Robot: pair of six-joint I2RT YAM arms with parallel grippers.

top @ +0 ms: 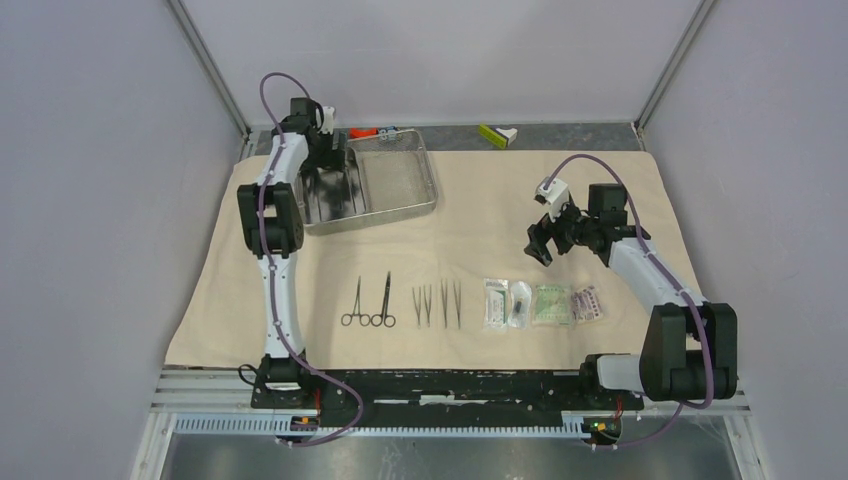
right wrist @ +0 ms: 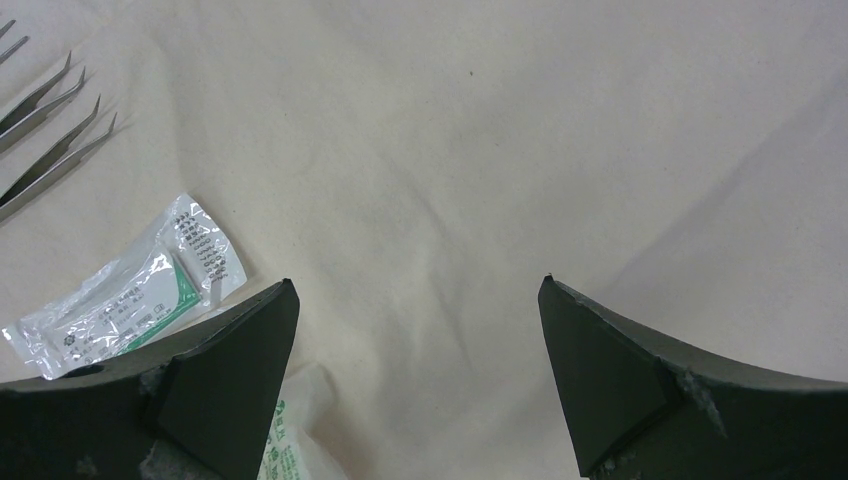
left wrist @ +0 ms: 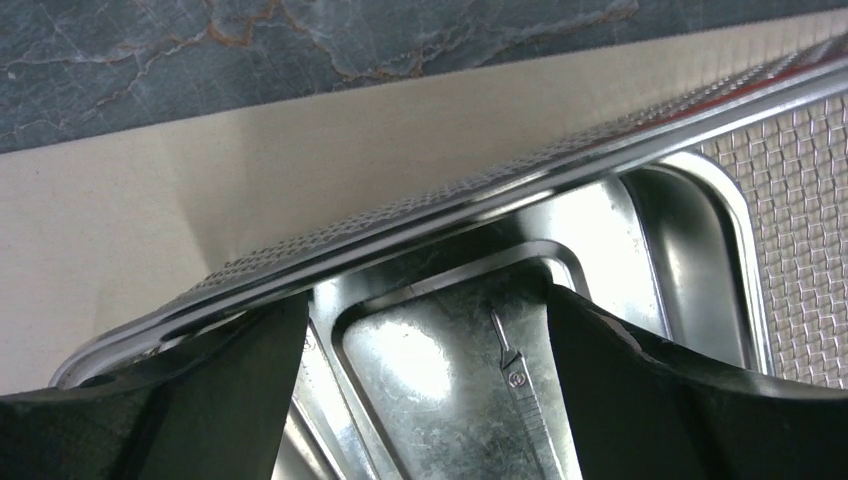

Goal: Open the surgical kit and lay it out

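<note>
My left gripper [top: 327,150] is open over the left part of the wire-mesh basket [top: 395,213], where a steel tray [left wrist: 410,380] holds a thin scalpel handle [left wrist: 523,400]; nothing is between its fingers. My right gripper [top: 539,245] hangs open and empty over the cloth on the right. On the cloth lie scissor-like instruments [top: 383,318], several tweezers [top: 445,305] and, in a row at lower right, sealed packets [top: 496,305], including a green gauze pack [top: 551,304] and a purple-printed pack [top: 587,304].
A dark stone strip [top: 580,137] runs behind the beige cloth [top: 480,200], with a yellow-green object [top: 493,136] and a red one [top: 363,133] on it, behind the basket. The cloth's centre and left front are clear.
</note>
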